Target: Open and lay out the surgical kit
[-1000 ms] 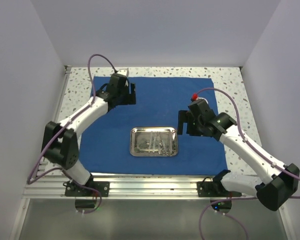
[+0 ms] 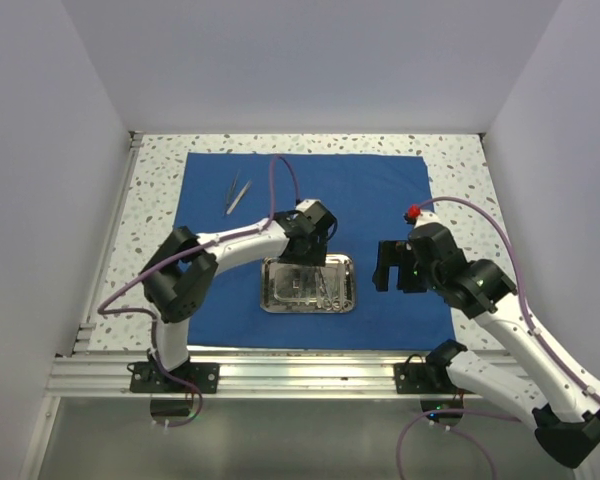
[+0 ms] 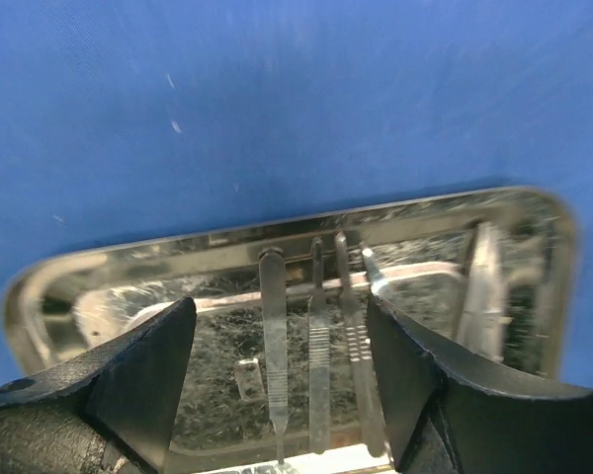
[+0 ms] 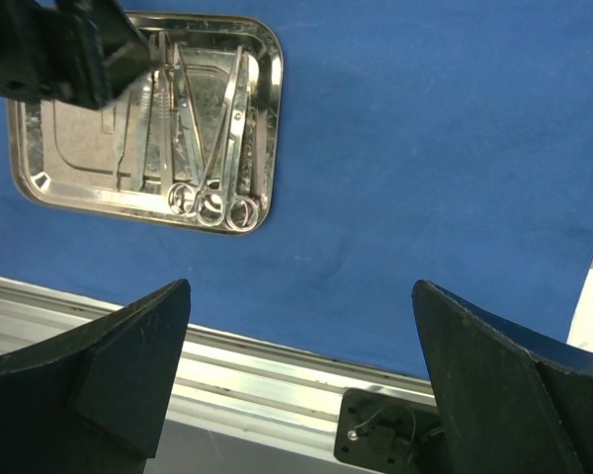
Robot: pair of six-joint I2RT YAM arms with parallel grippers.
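Observation:
A steel tray (image 2: 278,301) on the blue cloth holds scalpel handles (image 3: 274,336), forceps and several ring-handled instruments (image 4: 211,202). My left gripper (image 2: 310,258) is over the tray's back part; in the left wrist view its fingertips (image 3: 168,331) straddle the slim handles from above, apart, with nothing seen held. My right gripper (image 2: 400,270) stands open right of the tray, empty, above bare cloth. Two slim instruments (image 2: 238,198) lie on the cloth at the back left.
The blue cloth (image 2: 370,185) is clear at the back right and in front of my right gripper. A speckled table border (image 2: 455,160) surrounds it, with a metal rail (image 2: 280,365) along the front.
My left gripper has come from the back left, forward and right, to over the tray. The right gripper has shifted forward and to the right.

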